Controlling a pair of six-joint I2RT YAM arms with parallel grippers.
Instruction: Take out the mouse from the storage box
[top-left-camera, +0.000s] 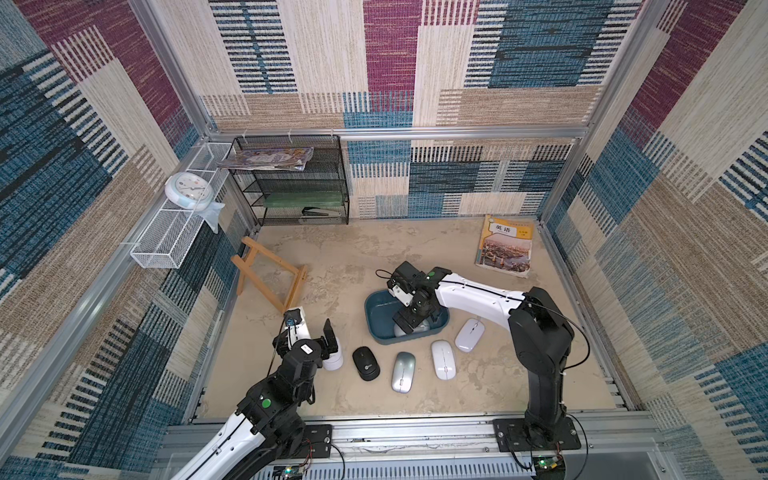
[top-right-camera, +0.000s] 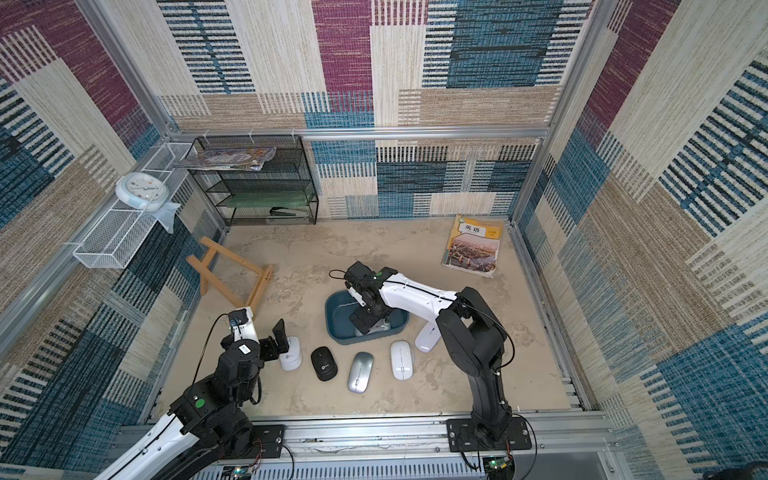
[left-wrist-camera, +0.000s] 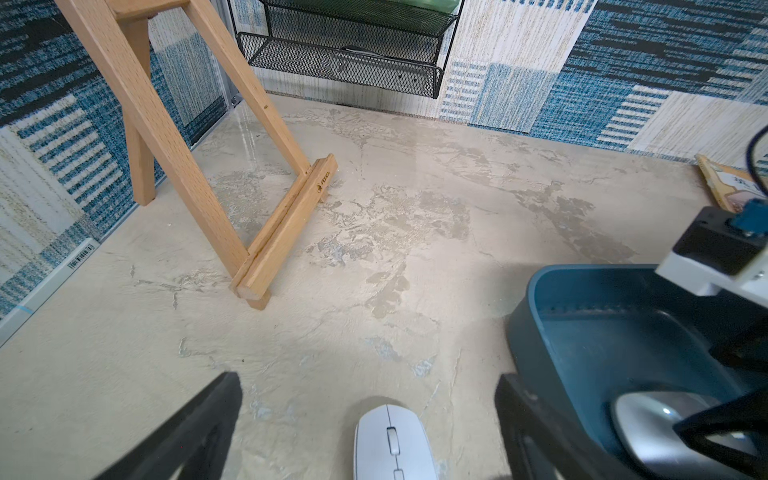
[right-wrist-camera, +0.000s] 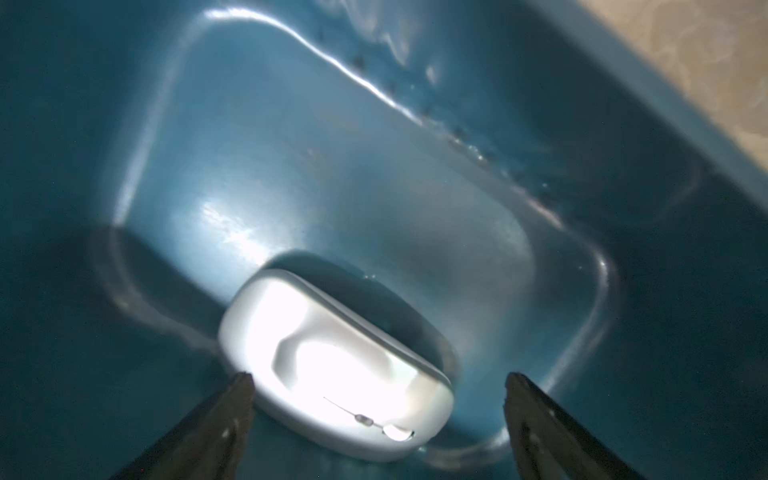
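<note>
In the right wrist view a silver-white mouse (right-wrist-camera: 336, 360) lies on the floor of the dark teal storage box (right-wrist-camera: 360, 184), close to one long wall. My right gripper is open over it, nothing held, with one finger (right-wrist-camera: 220, 424) near the mouse's side and the other well clear. From the top left view, the box (top-left-camera: 380, 329) sits mid-table and the right arm partly covers the mouse inside. My left gripper hangs open above a white mouse (left-wrist-camera: 392, 448) on the table, left of the box, with no contact visible.
In front of the box stand a black mouse (top-left-camera: 365, 363), a grey mouse (top-left-camera: 403, 372), a white mouse (top-left-camera: 443, 360) and a pale lilac mouse (top-left-camera: 469, 334). A wooden easel (top-left-camera: 276, 272) stands at left, a book (top-left-camera: 505, 246) at back right. The table behind the box is clear.
</note>
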